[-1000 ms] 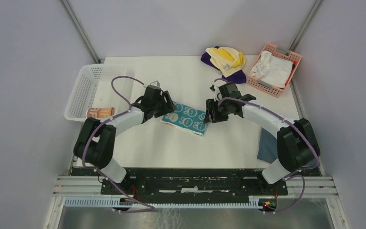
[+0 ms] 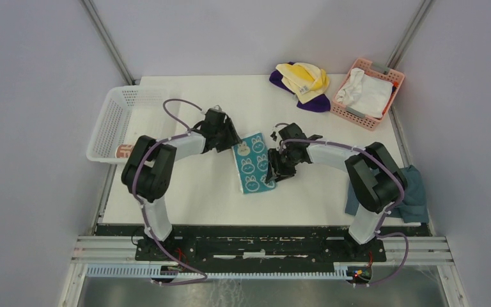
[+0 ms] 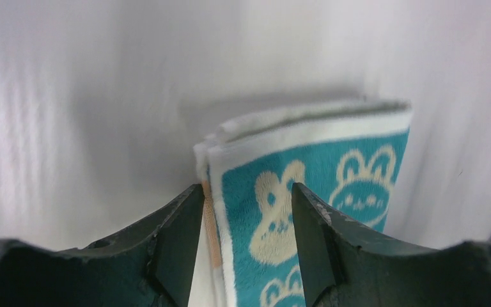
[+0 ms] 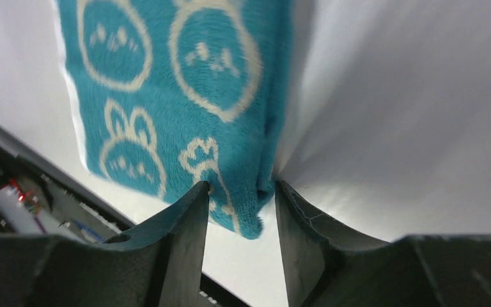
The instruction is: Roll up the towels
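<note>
A folded teal towel with pale bunny faces (image 2: 248,167) lies on the white table between both arms, its long side running front to back. In the left wrist view, the towel's white-edged corner (image 3: 249,150) reaches between the parted fingers of my left gripper; they do not pinch it. At the towel's front right corner is my right gripper, fingers apart. The teal corner (image 4: 246,214) shows in the gap between its fingers, not clamped.
A white basket (image 2: 96,131) with an orange-and-white roll (image 2: 124,151) stands at left. Yellow and purple towels (image 2: 307,80) lie at the back, beside a pink basket (image 2: 374,125) of white cloths. Dark blue cloth (image 2: 412,192) is at front right. The table's front middle is bare.
The towel has turned from slanting sideways to nearly front-to-back.
</note>
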